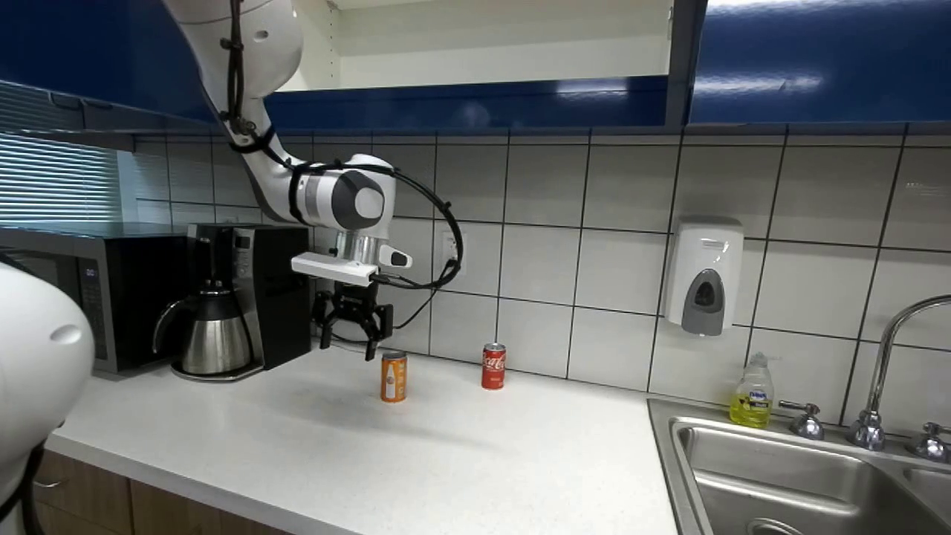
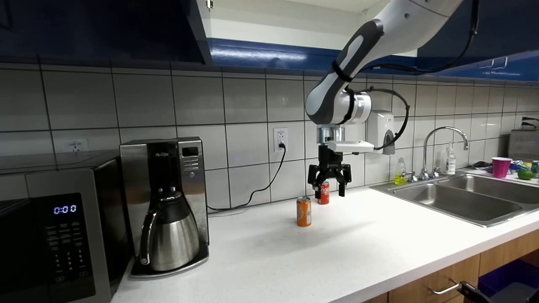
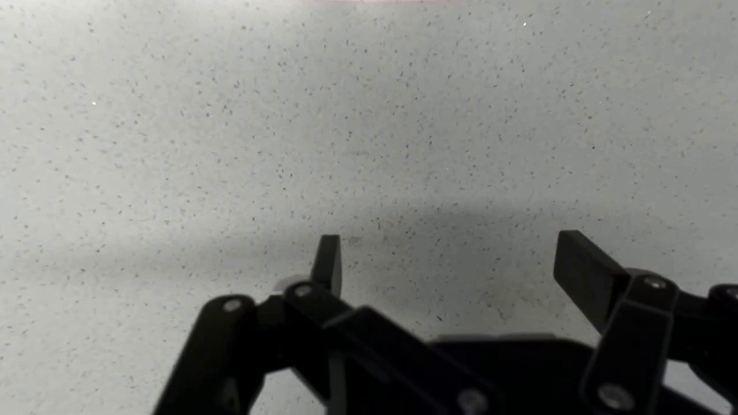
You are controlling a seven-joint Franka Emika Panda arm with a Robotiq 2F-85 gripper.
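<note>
An orange can (image 1: 394, 377) stands upright on the white counter, and a red Coca-Cola can (image 1: 494, 366) stands upright nearer the tiled wall. My gripper (image 1: 348, 346) hangs above the counter with its fingers pointing down. In exterior view 2 the gripper (image 2: 329, 196) overlaps the red can (image 2: 324, 193) behind it, while the orange can (image 2: 303, 212) shows below and to its left. The wrist view has the gripper open, fingers wide apart, with only bare speckled counter between them. Neither can is recognisable there.
A coffee maker with a steel carafe (image 2: 174, 237) and a microwave (image 2: 55, 237) occupy one end of the counter. At the other end are the sink (image 1: 784, 472) and a dish soap bottle (image 1: 753, 392). The counter's front stretch (image 1: 428, 464) is clear.
</note>
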